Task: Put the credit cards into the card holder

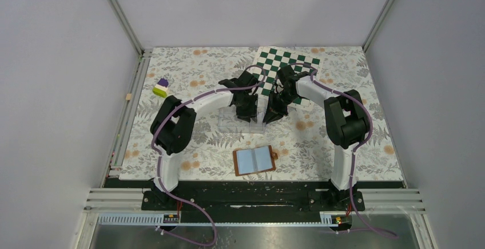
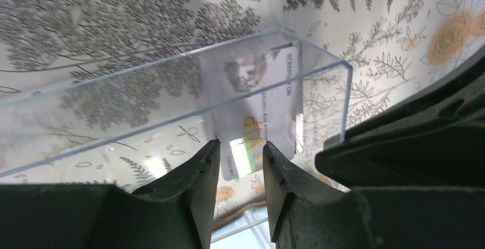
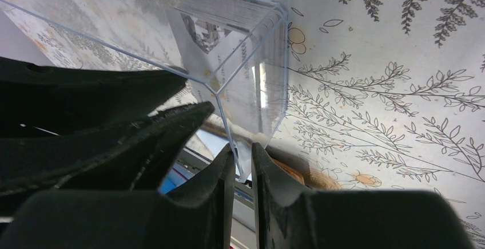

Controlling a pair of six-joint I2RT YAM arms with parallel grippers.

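Note:
A clear box lies in the middle of the table, with a white card showing orange letters inside its right end. Above that card, my left gripper is open, its fingertips apart with the card's lower part visible between them. At the box's right end, my right gripper is shut on the clear box's wall near a corner. The same card shows through the clear plastic in the right wrist view. Nearer the front lies the open card holder, brown-edged with pale clear pockets.
A green-and-white checkered board lies behind the grippers. A small purple, white and lime green block sits at the far left. The two grippers are close together over the box; table on the right is free.

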